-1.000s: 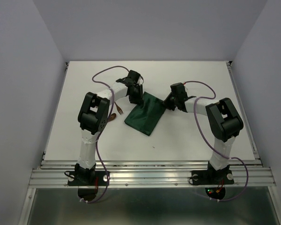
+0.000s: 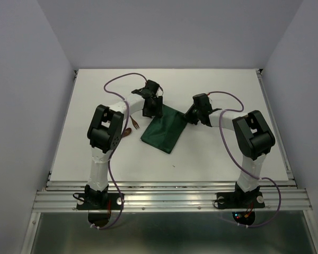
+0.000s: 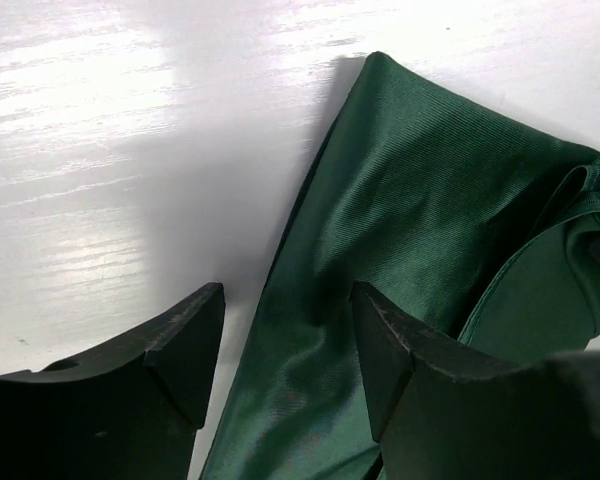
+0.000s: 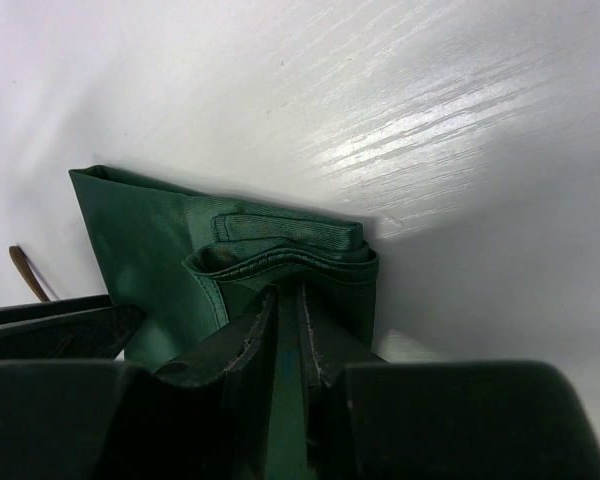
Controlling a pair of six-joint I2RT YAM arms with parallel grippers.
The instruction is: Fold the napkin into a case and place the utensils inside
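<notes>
The dark green napkin (image 2: 166, 132) lies folded and slanted in the middle of the table, with a doubled, layered edge (image 4: 290, 240) at its far right corner in the right wrist view. My left gripper is open above the napkin's long left edge, one finger over the table and one over the cloth. At the far right corner my right gripper has its fingertips a little apart, with green cloth showing in the narrow gap. A wooden fork (image 2: 135, 124) and a wooden spoon (image 2: 126, 132) lie left of the napkin, partly hidden by the left arm.
One left gripper finger (image 4: 60, 328) reaches into the right wrist view, close to the right gripper. The white table (image 2: 222, 159) is bare to the right, in front and behind.
My left gripper's fingers have spread apart over the napkin's edge. The right arm has stayed in place, and the napkin has barely shifted.
</notes>
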